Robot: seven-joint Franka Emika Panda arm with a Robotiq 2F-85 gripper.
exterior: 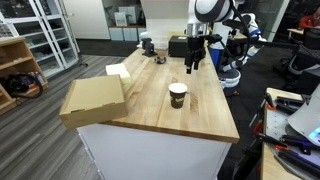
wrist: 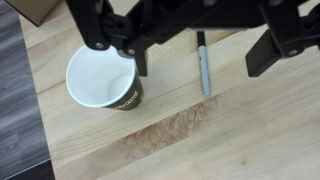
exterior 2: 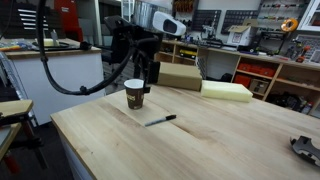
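Observation:
A paper cup with a dark printed band [exterior 2: 134,95] stands upright on the wooden table. Its white inside [wrist: 100,75] faces up at the left of the wrist view. A grey marker with a black end [wrist: 204,68] lies on the wood to the right of the cup; in exterior view 2 the marker [exterior 2: 160,120] is in front of the cup. My gripper is open above the table, its fingers wide apart and empty. From the wrist, the marker appears between the fingers and the cup beside the left finger [wrist: 140,62].
A cardboard box [exterior: 93,101] and a pale yellow block [exterior 2: 226,91] sit along one side of the table [exterior 2: 215,135]. A dark grey object [exterior 2: 306,150] lies at the far right edge in exterior view 2. Bare wood stretches between.

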